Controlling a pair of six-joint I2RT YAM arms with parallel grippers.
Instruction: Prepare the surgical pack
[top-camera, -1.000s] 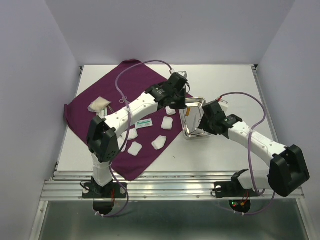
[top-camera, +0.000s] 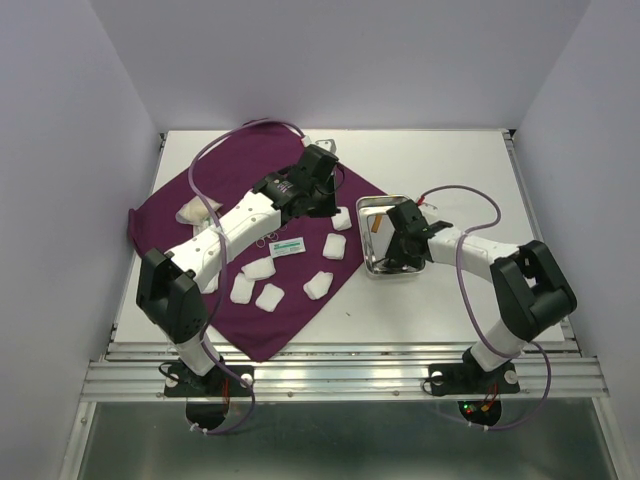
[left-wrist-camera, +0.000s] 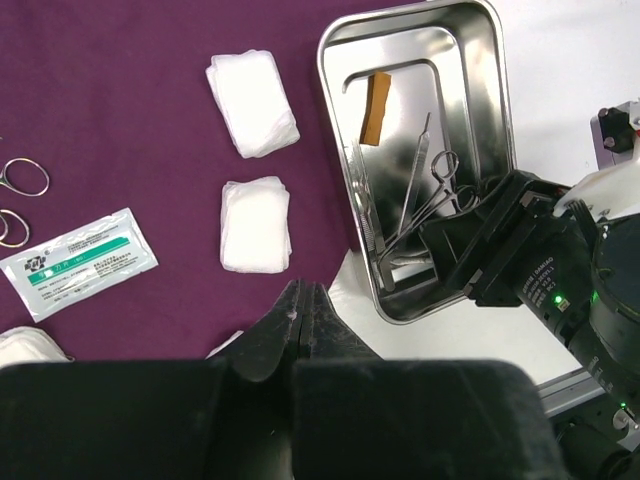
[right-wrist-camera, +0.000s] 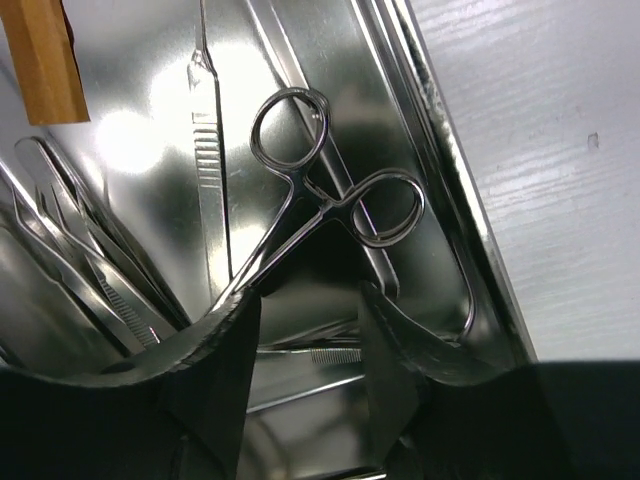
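Observation:
A steel tray (left-wrist-camera: 470, 60) holds a wooden block (left-wrist-camera: 376, 105), a scalpel handle (right-wrist-camera: 210, 170), scissor-handled forceps (right-wrist-camera: 320, 205) and several tweezers (left-wrist-camera: 365, 200). My right gripper is low inside the tray, open, its fingertips at the forceps' shanks. My left gripper hangs over the purple cloth left of the tray; its fingers appear shut, and what is between them cannot be seen. On the cloth lie gauze pads (left-wrist-camera: 255, 225), a blade packet (left-wrist-camera: 80, 262) and ring-handled instruments (left-wrist-camera: 25, 178).
More gauze pads (top-camera: 268, 297) and a beige bundle (top-camera: 195, 210) lie on the purple cloth (top-camera: 250, 330). The white table is clear behind and right of the tray (top-camera: 470, 170).
My left arm has drawn back leftward from above the tray. My right gripper has moved left, further into the tray over the instruments.

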